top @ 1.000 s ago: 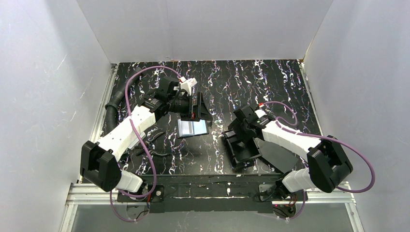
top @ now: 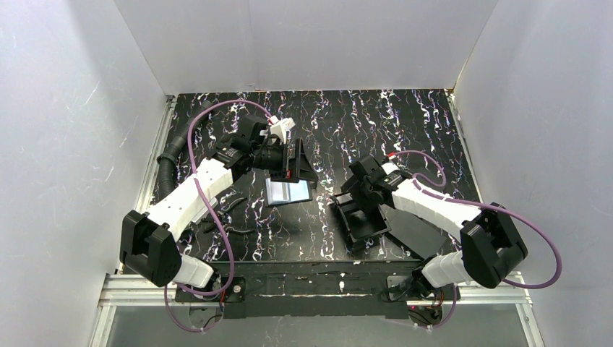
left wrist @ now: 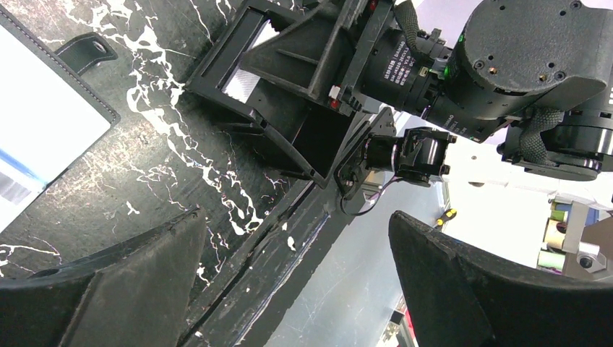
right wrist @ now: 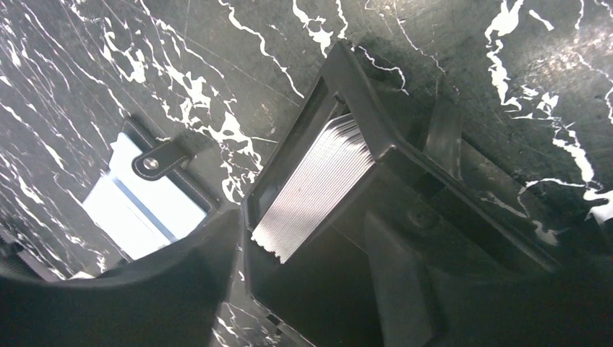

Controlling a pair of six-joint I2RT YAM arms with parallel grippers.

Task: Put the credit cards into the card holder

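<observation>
A black open box (right wrist: 463,189) holds a slanted stack of thin white cards (right wrist: 311,191), seen edge-on at one end in the right wrist view. My right gripper is over this box with its fingers apart, the stack showing beyond their tips. No card shows between them. The open card holder (top: 288,191), with clear sleeves and a black snap strap (right wrist: 160,160), lies flat left of the box. Just above and behind it, my left gripper stands open and empty, its two broad black fingers (left wrist: 137,278) far apart.
A flat dark panel (top: 413,233) lies right of the box under the right forearm. At the left, several dark curved pieces (top: 233,204) rest beside a ribbed black hose (top: 168,170). The back of the marble-patterned table (top: 340,116) is bare.
</observation>
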